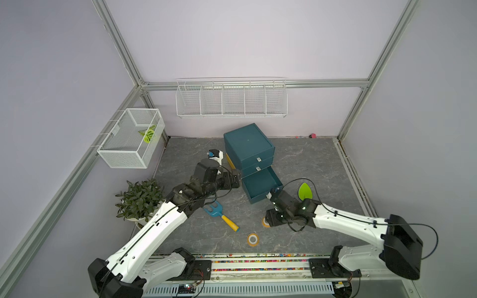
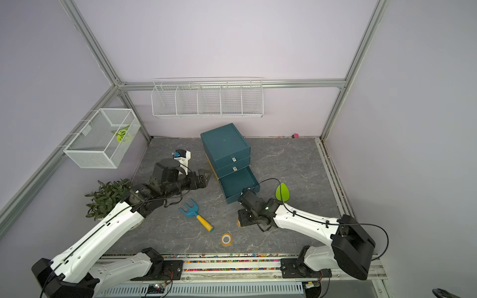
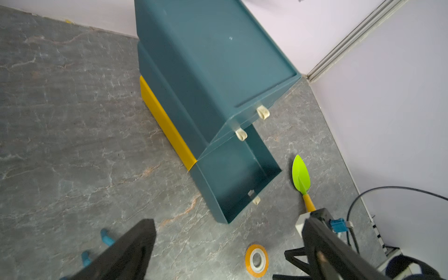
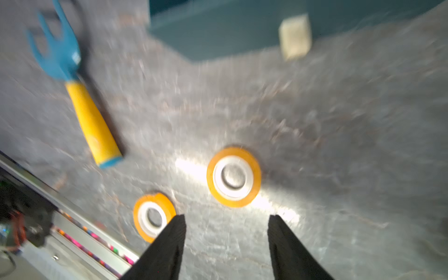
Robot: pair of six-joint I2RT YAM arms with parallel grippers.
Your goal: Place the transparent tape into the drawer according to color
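Observation:
Two orange-yellow rolls of tape with white cores lie flat on the grey table. In the right wrist view, the nearer tape roll [image 4: 254, 176] sits just ahead of my right gripper, whose fingers are parted with nothing between them. The second tape roll [image 4: 168, 208] is down to the left, close to the left finger. Both tapes lie in front of the dark teal drawer cabinet [image 1: 248, 141]. Its lowest drawer [image 3: 228, 172] is pulled out and looks empty. Beside the cabinet's left side, my left gripper hovers open and empty.
A blue fork with a yellow handle [image 1: 229, 222] lies left of the tapes. A green trowel [image 3: 300, 173] is right of the drawer. A potted plant [image 1: 140, 199] and a white wire basket [image 1: 119, 160] stand at the left. Table space behind the trowel is clear.

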